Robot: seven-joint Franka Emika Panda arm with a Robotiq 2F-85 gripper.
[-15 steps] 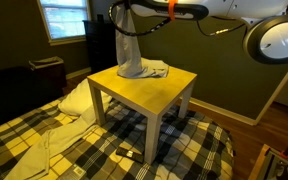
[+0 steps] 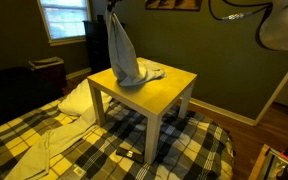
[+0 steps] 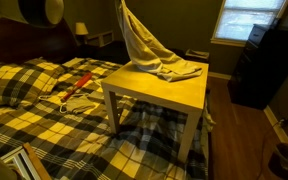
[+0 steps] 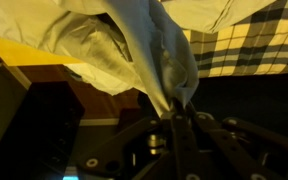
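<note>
A pale grey cloth [image 2: 122,52] hangs from above the small light-wood table [image 2: 162,93], its upper part pulled into a tall, narrow peak. Its lower folds rest on the tabletop, towards the far left side in exterior view 1. Exterior view 2 has the same cloth [image 3: 147,45] rising steeply out of the top of the frame. In the wrist view, a bunched fold of the cloth [image 4: 144,35] runs right up to my gripper, which is shut on it. The fingertips are dark and partly hidden by the fabric.
The table stands on a bed with a plaid blanket [image 2: 99,155]. Another pale cloth [image 2: 59,142] lies on the bed beside the table. A small dark object [image 2: 130,156] rests near the table's front leg. The near part of the tabletop is bare.
The arm has risen mostly out of exterior view 1. The cloth's raised peak has shifted left, and its lower folds have moved slightly over the tabletop.
</note>
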